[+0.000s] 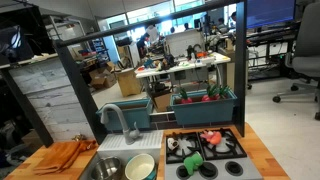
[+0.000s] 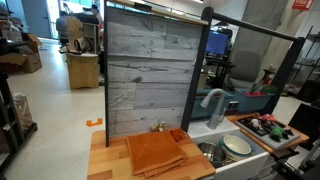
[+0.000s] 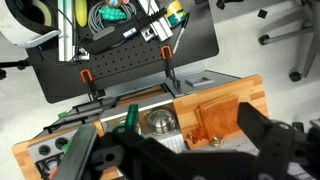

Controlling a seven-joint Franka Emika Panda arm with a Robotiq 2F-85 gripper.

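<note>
My gripper hangs high above the toy kitchen in the wrist view. Its dark fingers look spread apart, with no object visible between them. Below it lies an orange cloth on the wooden counter. The same cloth looks folded and flat in exterior view 2. Beside it, a metal pot and a pale bowl sit in the sink area. On the stove, a green toy and a pinkish-red toy rest among the burners.
A grey faucet rises behind the sink. Dark posts and a top bar frame the counter, with a grey plank panel at one side. Red and green items fill a teal planter box. A black worktable carries tools and cables.
</note>
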